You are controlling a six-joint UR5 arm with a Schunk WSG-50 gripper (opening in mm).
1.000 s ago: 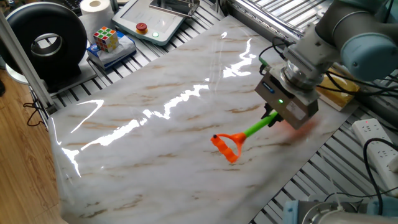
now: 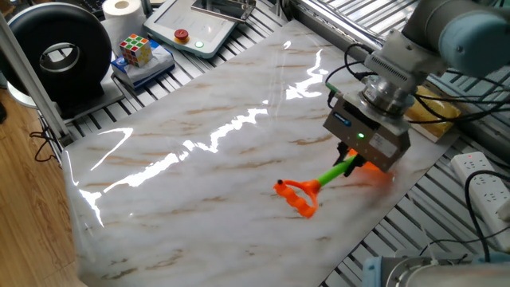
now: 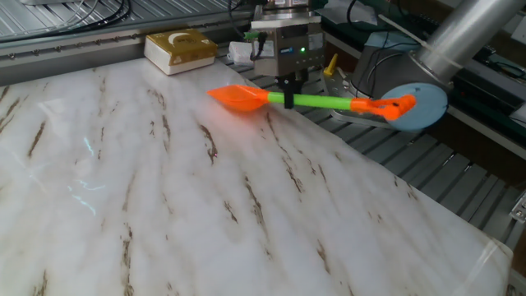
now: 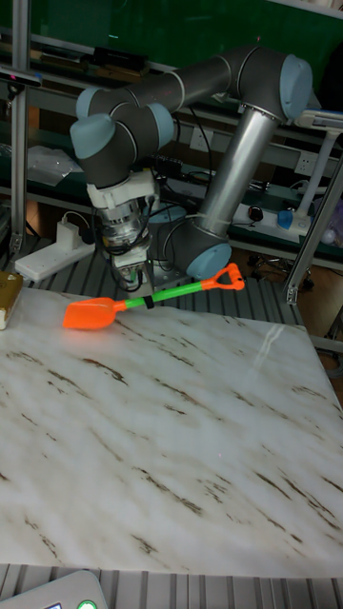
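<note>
A toy shovel has an orange blade [image 3: 238, 99], a green shaft [image 3: 316, 101] and an orange loop handle [image 2: 298, 199]. My gripper [image 3: 288, 99] points down and is shut on the green shaft, close to the blade. The shovel lies roughly level across the black fingers, its handle tipped slightly upward in exterior view 3, where the blade [image 4: 90, 314] is on the left. In exterior view 1 the gripper body covers most of the blade. An orange tint shows on the tabletop by the blade; whether the blade touches the surface is hard to tell.
The marble-patterned tabletop [image 2: 199, 215] is otherwise clear. A yellow-and-white box [image 3: 180, 52] stands at its edge behind the gripper. A power strip [image 2: 485, 191] lies beside the table. Across from the arm are a Rubik's cube [image 2: 135, 49] on a blue box and a teach pendant [image 2: 190, 28].
The gripper, still holding the shovel, is a little lower in exterior view 1 than a second ago.
</note>
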